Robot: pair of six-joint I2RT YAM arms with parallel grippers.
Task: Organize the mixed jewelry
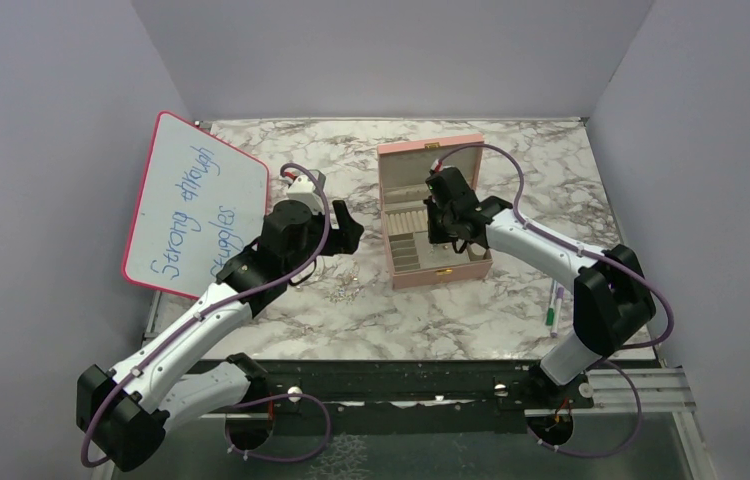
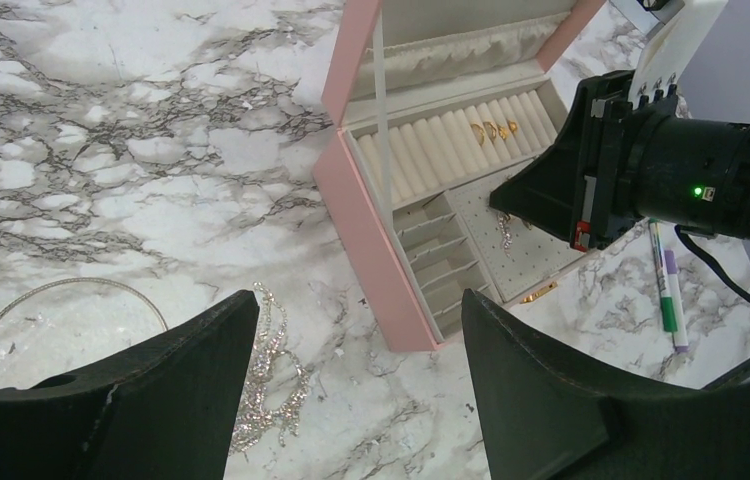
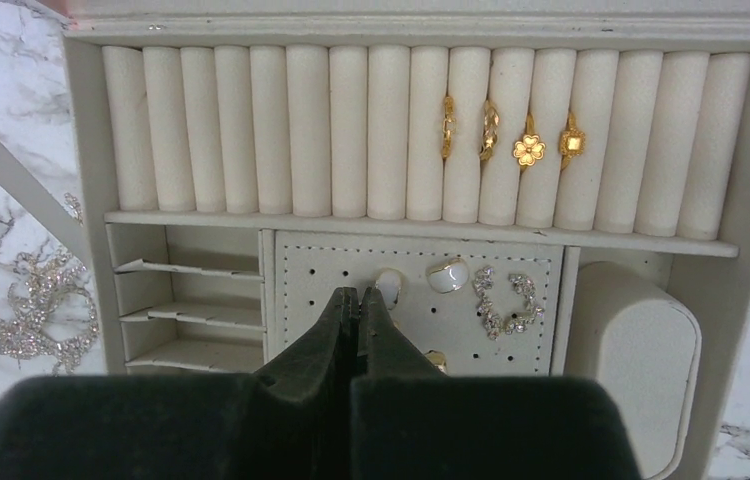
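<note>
An open pink jewelry box (image 1: pixel 401 280) holds four gold rings (image 3: pixel 529 150) in its roll slots. On its perforated panel (image 3: pixel 311 250) lie white-faced pieces (image 3: pixel 447 276) and a sparkly piece (image 3: pixel 520 318). My right gripper is shut over this panel, partly hiding a white piece below; I see nothing held. My left gripper stands open left of the box, above the table. A tangle of sparkly chains (image 2: pixel 261 380) lies on the marble beside the box, near a thin hoop (image 2: pixel 71 281).
A whiteboard (image 1: pixel 191 200) with blue writing stands at the left. Markers (image 1: pixel 553 308) lie at the right. The marble at the back and front of the box is mostly clear. Grey walls enclose the table.
</note>
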